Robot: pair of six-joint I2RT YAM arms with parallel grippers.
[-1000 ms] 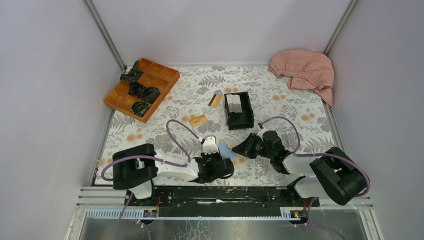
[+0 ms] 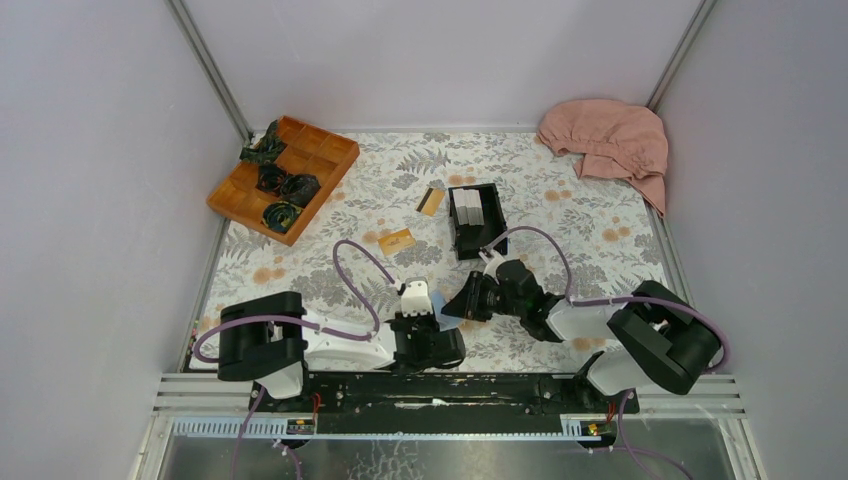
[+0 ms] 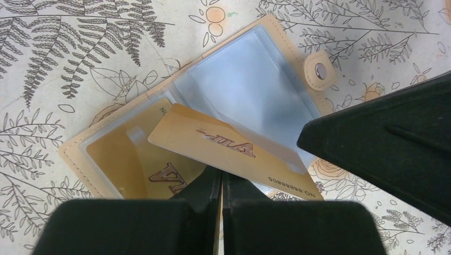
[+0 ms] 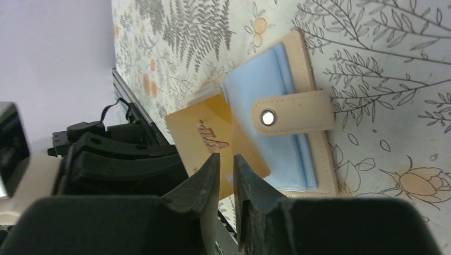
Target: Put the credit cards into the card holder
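Note:
A beige-edged card holder [image 3: 255,74] with clear bluish pockets lies open on the patterned table. One gold card [image 3: 119,156] sits in its left pocket. A second gold card [image 3: 239,151] is tilted and slightly bent across the holder's middle, partly over the blue pocket. My left gripper is shut at this card's lower edge, its tips hidden by the card; no grip on it shows. Close in from the right comes my right gripper. A narrow gap shows between its fingertips, with gold card behind; whether they pinch anything is unclear.
Two more gold cards [image 2: 397,241] lie on the table beyond the arms. A black box [image 2: 481,238] stands behind the right gripper, an orange tray [image 2: 328,148] at the back left, and a pink cloth [image 2: 605,137] at the back right.
My right gripper has moved left and slightly down, closing in on the left gripper over the card holder. The left arm has shifted only a little.

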